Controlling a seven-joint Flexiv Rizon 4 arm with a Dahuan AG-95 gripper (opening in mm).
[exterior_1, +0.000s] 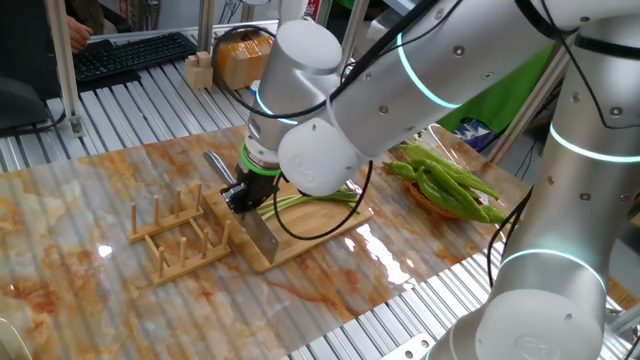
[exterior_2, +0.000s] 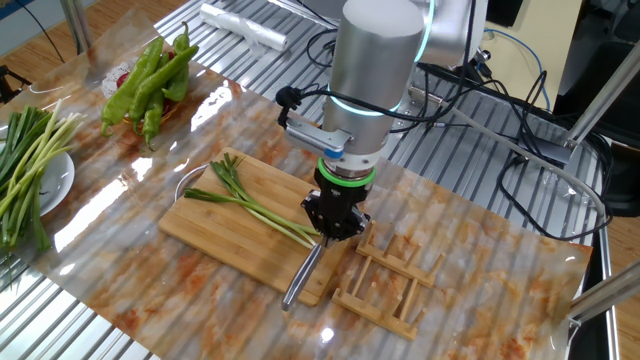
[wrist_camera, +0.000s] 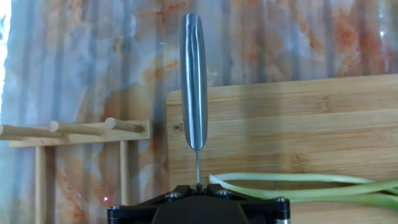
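Observation:
A knife with a broad metal blade and a steel handle is held in my gripper, which is shut on it where blade and handle meet. In exterior view 1 the blade hangs over the near left end of the wooden cutting board; whether its edge touches the wood I cannot tell. Green scallions lie along the board, their pale ends close to my gripper. Only the thin neck and handle of the knife show in the wrist view; the gripper's body hides the blade.
A wooden peg rack stands beside the board's left end in exterior view 1. Green peppers fill a basket to the right. More scallions rest on a white plate. The front left of the marbled tabletop is clear.

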